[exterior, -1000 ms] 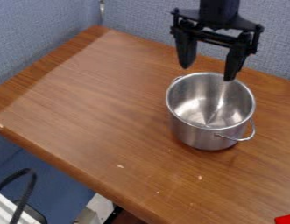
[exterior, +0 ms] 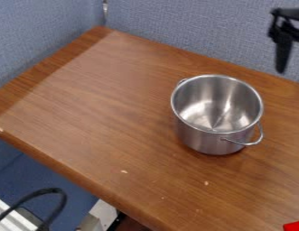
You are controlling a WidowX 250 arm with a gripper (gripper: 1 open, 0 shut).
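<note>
A stainless steel pot (exterior: 216,115) with wire side handles stands upright on the right half of the wooden table. It looks empty inside. At the top right edge, above and behind the pot, only a blurred dark part of my gripper (exterior: 283,41) is in view, apart from the pot. Whether it is open or shut does not show.
A small red object (exterior: 293,226) is cut off at the bottom right corner. The left and front of the table are clear. Grey padded walls (exterior: 188,27) border the back, and a black cable (exterior: 43,203) lies off the table at lower left.
My gripper has moved right from above the pot, mostly out of view. The pot has stayed in place.
</note>
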